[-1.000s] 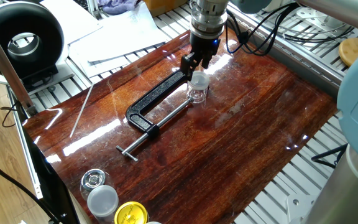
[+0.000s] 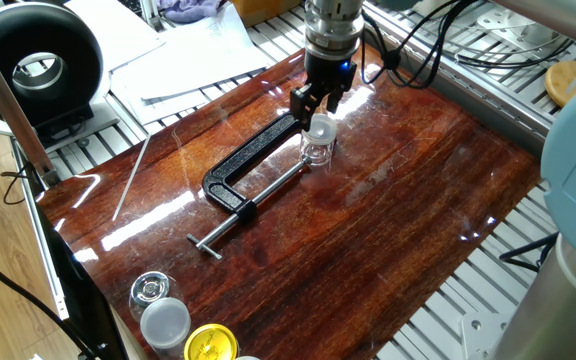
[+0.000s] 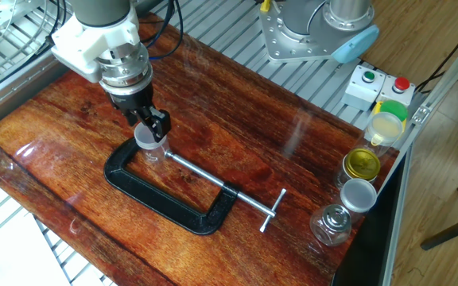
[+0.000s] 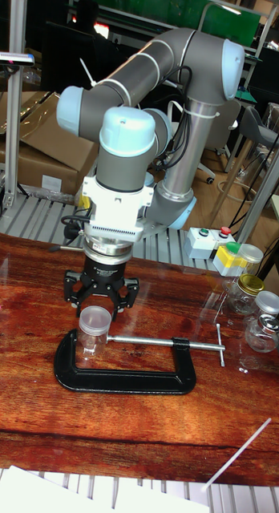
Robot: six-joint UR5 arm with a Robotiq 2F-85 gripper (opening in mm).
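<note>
A clear jar with a frosted lid (image 2: 320,128) stands upright in the mouth of a black C-clamp (image 2: 238,165) lying flat on the wooden table. The clamp's screw (image 3: 205,172) reaches the jar's side, and its frame end is at the other side; whether both press on the glass I cannot tell. Just above and behind the jar, my gripper (image 4: 99,303) points down with its black fingers (image 4: 127,293) spread apart. It is open, and no object shows held in it. In exterior view 2 the fingers partly overlap the lid (image 3: 149,137).
Several jars stand along one table edge, among them a gold-lidded jar (image 3: 362,164), a white-lidded jar (image 3: 358,195) and a clear-topped jar (image 3: 331,225). A button box (image 3: 364,86) sits beyond them. The table's middle, beside the clamp, is bare.
</note>
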